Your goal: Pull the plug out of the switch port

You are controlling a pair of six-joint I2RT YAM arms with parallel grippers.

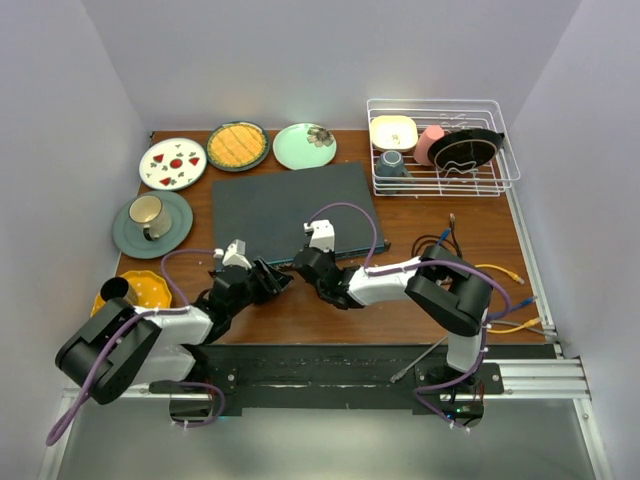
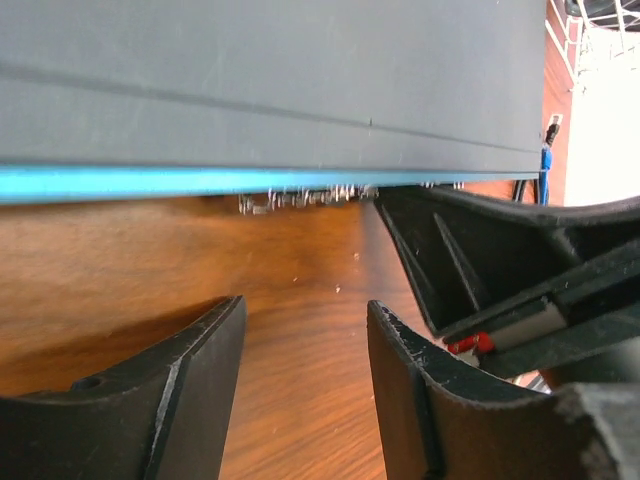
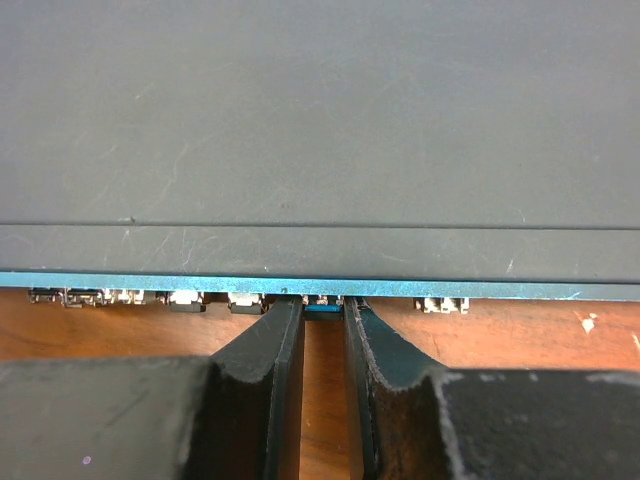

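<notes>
The dark grey switch (image 1: 285,200) lies on the wooden table, its blue-edged front toward me with a row of metal ports below. In the right wrist view my right gripper has its fingertips at a small blue plug (image 3: 322,310) in one port, one either side; whether they grip it is unclear. My left gripper stands open just in front of the switch's edge, left of the right one, with bare wood between its fingers.
Plates (image 1: 173,163) and a mug (image 1: 148,210) stand at the left, a dish rack (image 1: 440,185) at the back right. Loose cables (image 1: 505,270) lie at the right.
</notes>
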